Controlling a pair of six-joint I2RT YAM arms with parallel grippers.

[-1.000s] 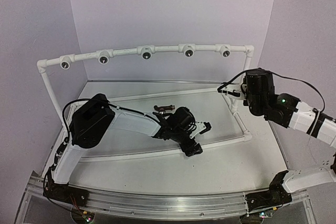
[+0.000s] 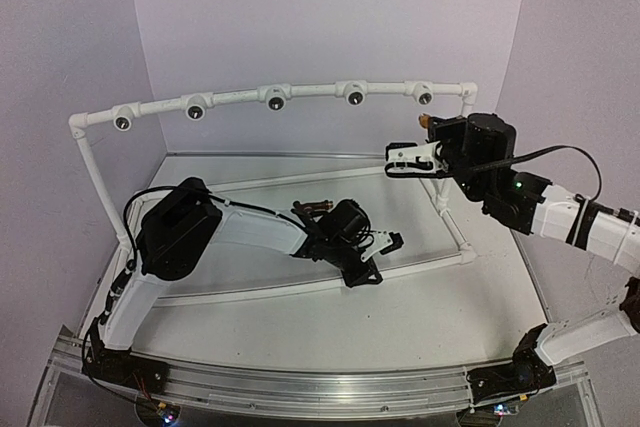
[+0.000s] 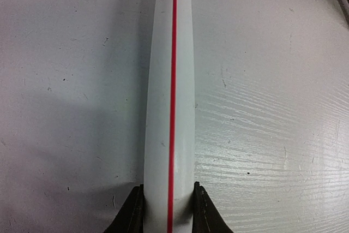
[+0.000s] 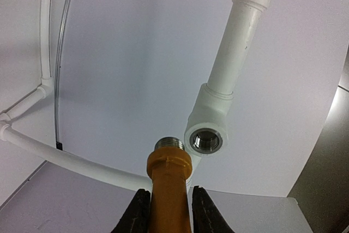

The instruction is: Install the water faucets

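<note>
In the right wrist view, an orange-brown faucet [image 4: 170, 189] points its threaded metal end [image 4: 169, 143] upward, and my right gripper is shut on its body. That end appears just left of the round metal-lined opening of a white tee fitting [image 4: 206, 141], not lined up with it; the depth gap is unclear. From the top, the faucet's tip [image 2: 424, 121] shows just below the rightmost tee [image 2: 424, 94]. My left gripper is shut on a white pipe [image 3: 182, 107] with a red stripe, the frame's front lower bar.
Another brown faucet [image 2: 314, 207] lies on the board, partly hidden behind the left arm. Several more tees along the top pipe [image 2: 238, 97] have empty openings. The front right of the board [image 2: 430, 322] is clear.
My right gripper has moved left and turned, bringing the faucet into sight below the rightmost tee. The frame has shifted slightly.
</note>
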